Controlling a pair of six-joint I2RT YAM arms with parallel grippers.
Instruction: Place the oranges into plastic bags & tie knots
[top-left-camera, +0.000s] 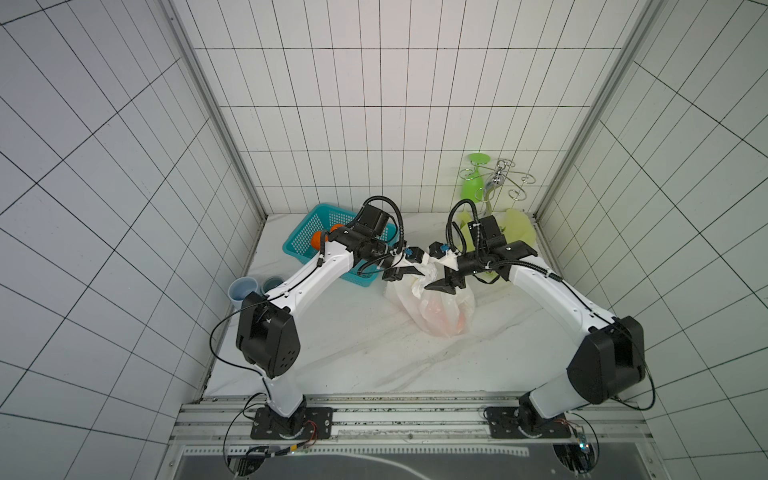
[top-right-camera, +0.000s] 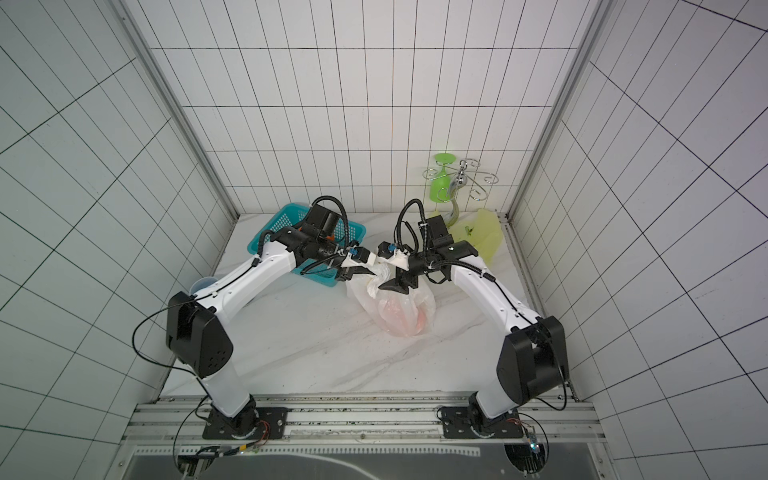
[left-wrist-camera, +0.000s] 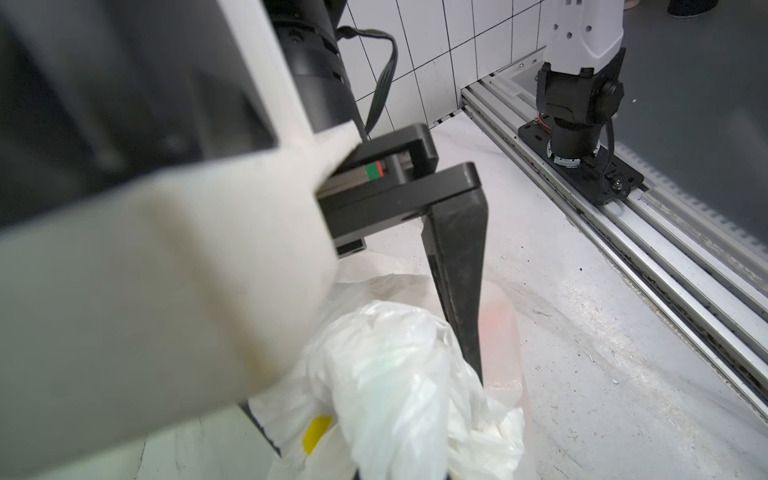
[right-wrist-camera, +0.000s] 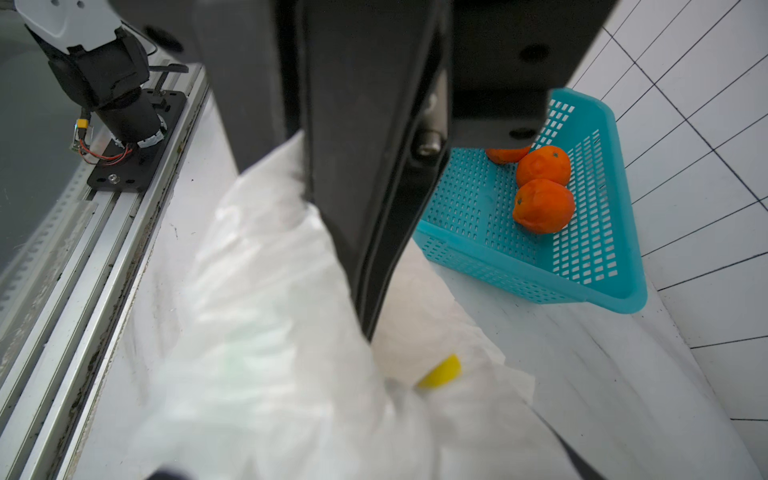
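Observation:
A white translucent plastic bag (top-left-camera: 436, 313) rests on the worktop between my arms, with a pinkish-orange tint low down from what is inside. Its upper part is bunched up. My left gripper (top-left-camera: 414, 273) is shut at the bag's top; white film (right-wrist-camera: 276, 232) runs out beside its fingers (right-wrist-camera: 348, 184) in the right wrist view. My right gripper (top-left-camera: 441, 284) stands open close by, one finger (left-wrist-camera: 457, 272) in front of the bag in the left wrist view. Whether film lies between its fingers is unclear. Loose oranges (right-wrist-camera: 544, 205) lie in the teal basket (right-wrist-camera: 528, 280).
Blue cups (top-left-camera: 242, 289) stand at the left edge. A yellow-green item (top-left-camera: 518, 228) and a metal rack (top-left-camera: 500, 172) with a green cup (top-left-camera: 473, 185) are at the back right. The front of the worktop is clear.

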